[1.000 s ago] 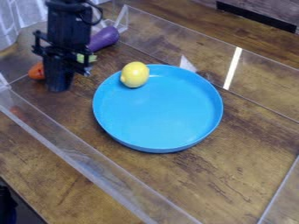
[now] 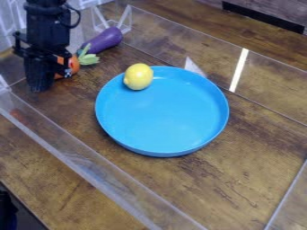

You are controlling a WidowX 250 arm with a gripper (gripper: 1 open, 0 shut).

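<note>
The black gripper (image 2: pixel 39 67) is low at the upper left, against an orange carrot (image 2: pixel 70 66) with leafy top that it partly hides; whether its fingers touch the carrot is unclear. I cannot make out anything between the fingers, which appear shut. A purple eggplant (image 2: pixel 104 39) lies just behind. A yellow lemon (image 2: pixel 138 77) sits on the upper-left rim area of a blue plate (image 2: pixel 162 117).
Clear plastic walls (image 2: pixel 114 184) run around the wooden work surface (image 2: pixel 240 180). Open wood lies right of the plate and in front of it.
The gripper has moved left from beside the plate to the carrot at the far left. The lemon and plate have stayed in place.
</note>
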